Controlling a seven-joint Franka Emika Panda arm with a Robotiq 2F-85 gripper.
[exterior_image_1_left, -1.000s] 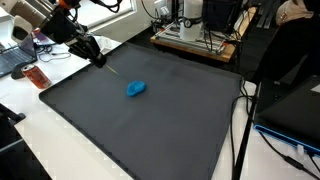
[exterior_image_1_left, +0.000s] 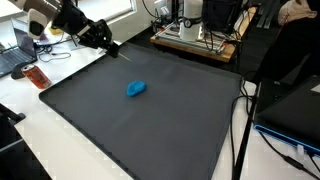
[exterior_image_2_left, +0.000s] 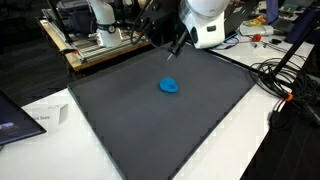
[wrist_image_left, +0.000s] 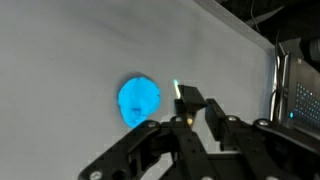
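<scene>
A small round blue object (exterior_image_1_left: 136, 89) lies on the dark grey board. From exterior view 2 the blue object (exterior_image_2_left: 169, 85) sits near the board's middle, and in the wrist view the blue object (wrist_image_left: 139, 101) is left of the fingertips. My gripper (exterior_image_1_left: 112, 50) hangs above the board, apart from the blue object. A thin stick (wrist_image_left: 177, 89) with a pale tip juts from between the close-set fingers of my gripper. The stick's other end is hidden by the fingers.
An orange-red can (exterior_image_1_left: 36, 77) stands by the board's left corner in exterior view 1. Black cables (exterior_image_2_left: 285, 88) lie beyond the board's edge. The board (exterior_image_1_left: 170, 125) is otherwise bare, with wide free room.
My gripper has risen and shifted to the right in exterior view 1, carrying the thin stick with it. The blue object has stayed where it was.
</scene>
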